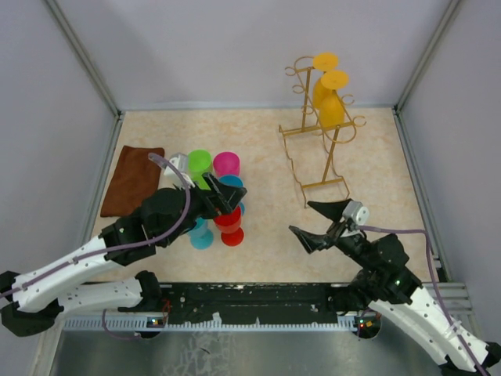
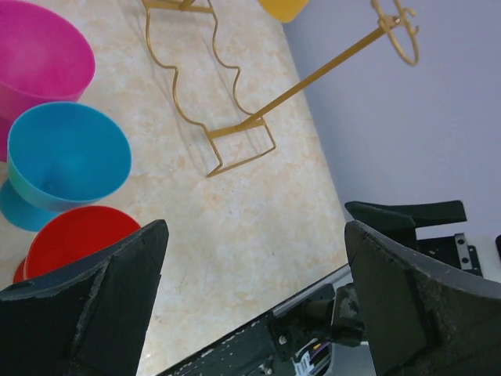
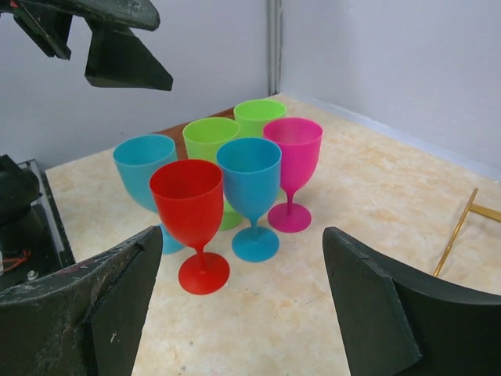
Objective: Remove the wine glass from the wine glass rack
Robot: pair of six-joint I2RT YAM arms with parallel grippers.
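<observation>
A gold wine glass rack (image 1: 327,182) stands at the back right, with two yellow glasses (image 1: 330,111) hanging upside down at its top; the left wrist view catches part of the rack (image 2: 313,78). My left gripper (image 1: 223,192) is open above the upright glasses, its fingers over the red glass in that wrist view. My right gripper (image 1: 310,223) stands open at the front right, below the rack in the top view, with nothing between its fingers.
Upright green, pink (image 3: 293,145), blue (image 3: 249,176) and red (image 3: 186,200) glasses cluster left of centre. A folded brown cloth (image 1: 131,180) lies at the left. The table's middle is clear.
</observation>
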